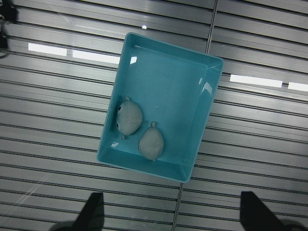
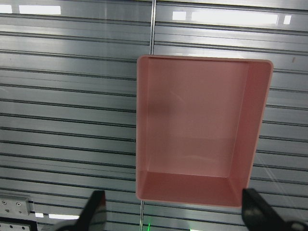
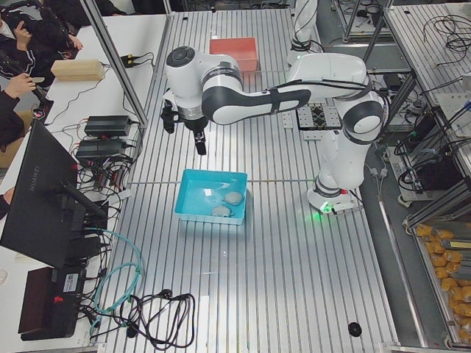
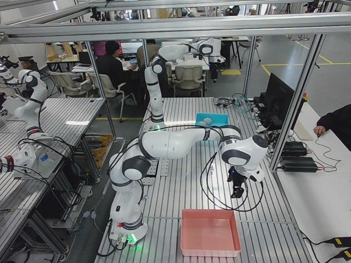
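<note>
A blue bin [image 3: 195, 197] holds two grey plush toys, one [image 1: 129, 117] with eye spots, the other [image 1: 150, 142] beside it. My left gripper [image 3: 184, 136] hangs open above and behind the bin, both fingers wide apart at the bottom of the left wrist view, nothing between them. At the other end of the table a pink bin [image 2: 202, 120] lies empty. My right gripper [image 4: 237, 186] stands open above it, its fingertips apart in the right wrist view.
A monitor [image 3: 44, 191], power units and coiled cables line the side of the table [image 3: 272, 265]. Metal posts rise along the frame's edges. The slatted surface between the bins is mostly clear.
</note>
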